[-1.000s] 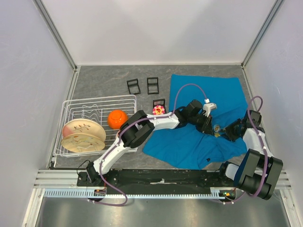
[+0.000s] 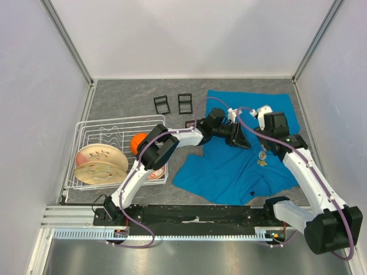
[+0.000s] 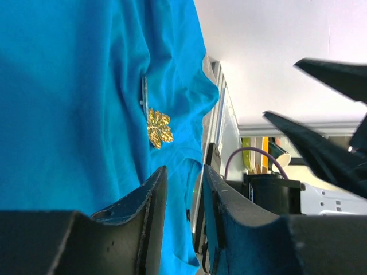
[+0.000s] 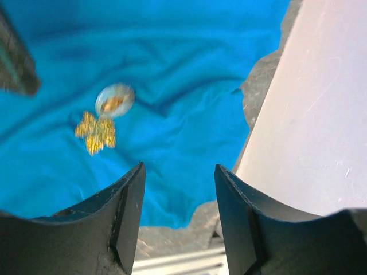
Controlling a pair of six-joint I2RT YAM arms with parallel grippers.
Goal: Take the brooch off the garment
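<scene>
On the blue garment (image 2: pixel 218 183) lies a gold flower brooch (image 2: pixel 261 162) beside a small round pale piece (image 4: pixel 114 99); the right wrist view shows both, the brooch (image 4: pixel 94 132) lower left. In the left wrist view the brooch (image 3: pixel 157 129) sits by a thin silver strip. My left gripper (image 2: pixel 237 137) is open above the cloth, left of the brooch. My right gripper hangs above and right of the brooch, its fingers apart with nothing between them.
A white wire rack (image 2: pixel 80 132) with plates (image 2: pixel 97 154) and an orange bowl stands left. Small black frames (image 2: pixel 184 103) lie at the back. The right wall (image 4: pixel 304 137) is close to my right gripper.
My right arm has risen and swung up, away from the brooch, uncovering it. My left gripper has moved back up and left from beside the brooch.
</scene>
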